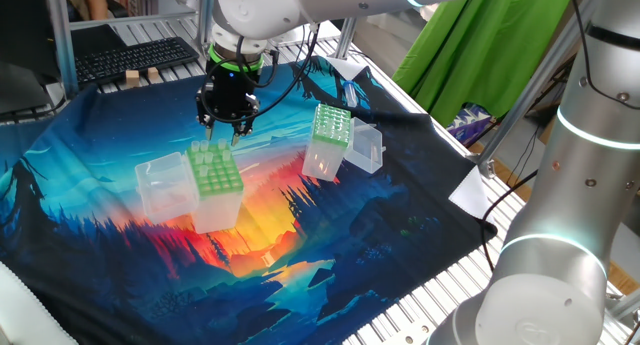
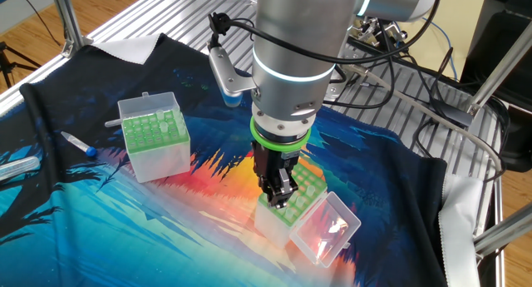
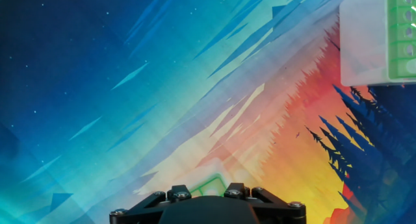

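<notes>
Over the back edge of one pipette-tip box (image 1: 218, 200), my gripper (image 1: 222, 139) points down, its two fingers apart and nothing visible between them. That box has a green rack (image 1: 226, 177) with a few clear tips standing up in it, and its clear lid (image 1: 165, 187) hangs open to the side. A second box (image 1: 322, 161) with a green rack holding only a few tips stands apart, its lid (image 1: 366, 147) open too. In the wrist view the gripper shows spread fingers; a corner of the first box's green rack (image 3: 211, 182) peeks out beyond them, mostly hidden.
A printed cloth (image 1: 120, 255) covers the table, with bare room between and in front of the boxes. A marker (image 2: 79, 144) lies beyond the second box. A keyboard (image 1: 135, 58) and small wooden blocks (image 1: 132, 78) sit at the back left.
</notes>
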